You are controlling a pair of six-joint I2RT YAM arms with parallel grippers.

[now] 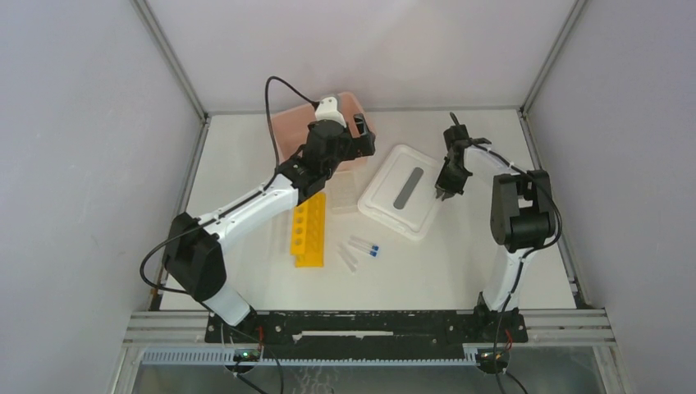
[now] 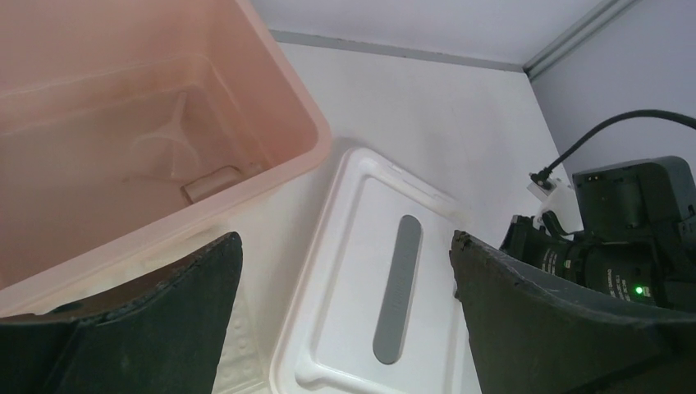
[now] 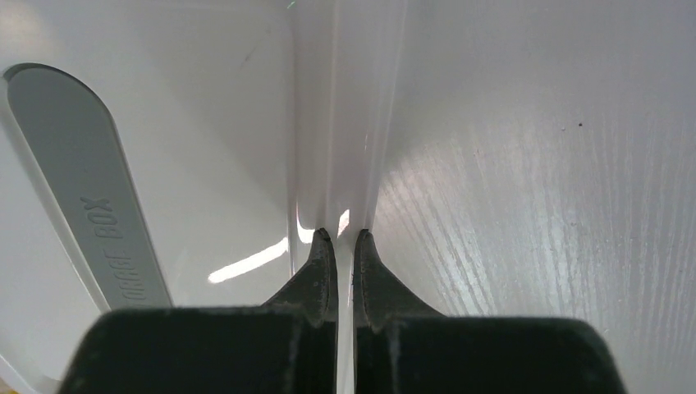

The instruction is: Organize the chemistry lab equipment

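Observation:
A white lid [image 1: 383, 187] with a grey inset strip lies flat-looking on the table, right of the pink box [image 1: 289, 131]. My right gripper is shut on the lid's right rim, a thin pale edge running between its fingertips. Over the right side of the box hovers my left gripper, its fingers wide apart and empty. Inside the box, the left wrist view shows a faint clear funnel-like shape [image 2: 168, 139] and a small rectangular piece [image 2: 212, 182]. In front stand a yellow rack [image 1: 309, 238] and a clear tray [image 1: 342, 193].
Two blue-capped tubes [image 1: 363, 245] and two thin clear pieces [image 1: 348, 258] lie right of the rack. Bare table [image 1: 427, 283] spreads across the front right. Walls enclose the back and both sides.

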